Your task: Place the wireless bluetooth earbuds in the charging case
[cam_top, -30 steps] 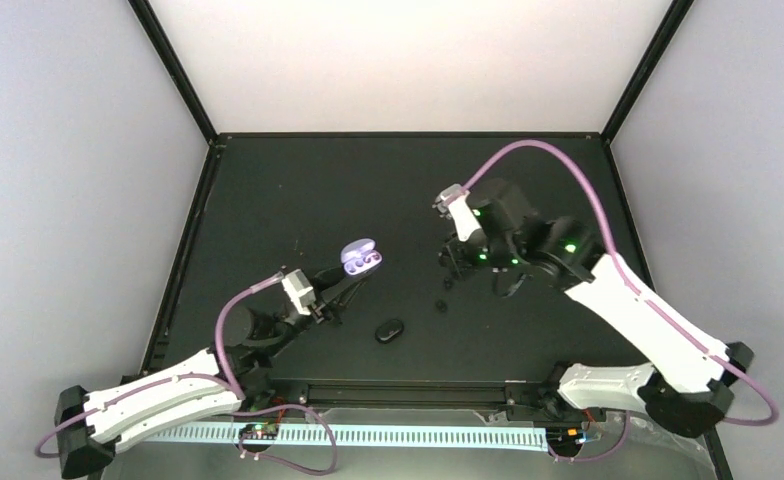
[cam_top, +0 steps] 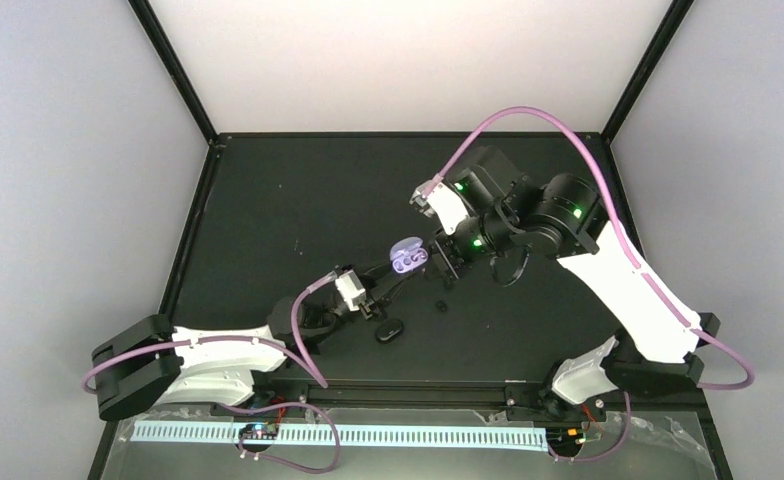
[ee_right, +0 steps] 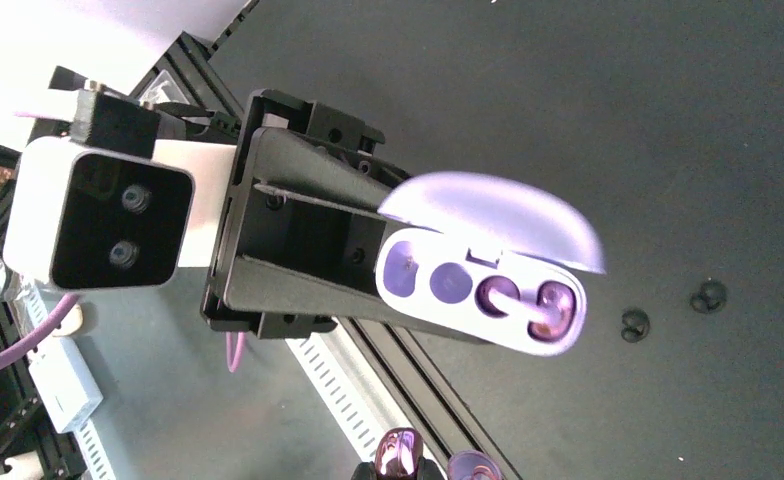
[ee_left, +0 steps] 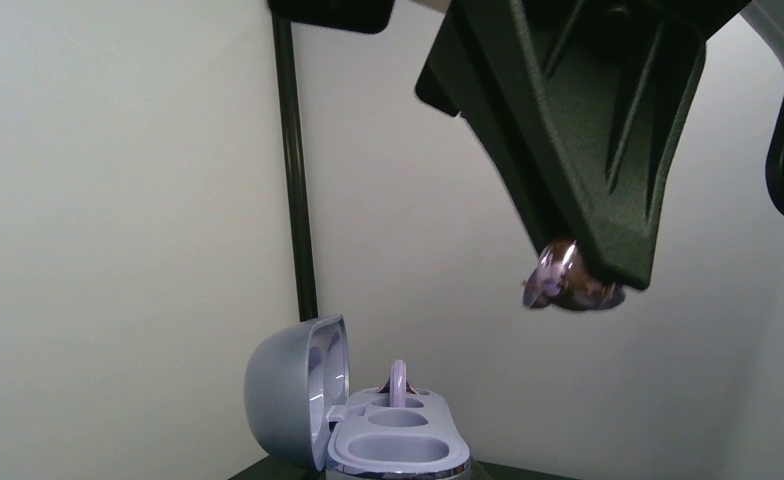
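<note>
The lilac charging case (cam_top: pixel 409 257) is held up by my left gripper (cam_top: pixel 405 269), shut on it, with its lid (ee_right: pixel 498 215) swung open. In the right wrist view, one pink earbud (ee_right: pixel 552 312) occupies the end of the case, and the cavities at the other end are empty. From the left wrist view, that earbud's stem (ee_left: pixel 398 382) pokes above the case top. A second earbud, shiny and pink (ee_left: pixel 568 280), is gripped by my right gripper (cam_top: pixel 435 252), above and to one side of the case, clear of it. The left fingertips are hidden in the left wrist view.
Two small black pieces (ee_right: pixel 708 296) lie on the dark table to one side. A black oval object (cam_top: pixel 389 330) rests on the table below the case. The table's far left is clear.
The left arm has carried the open case right and slightly up in the top view. My right gripper has shifted left, and is now close beside the case.
</note>
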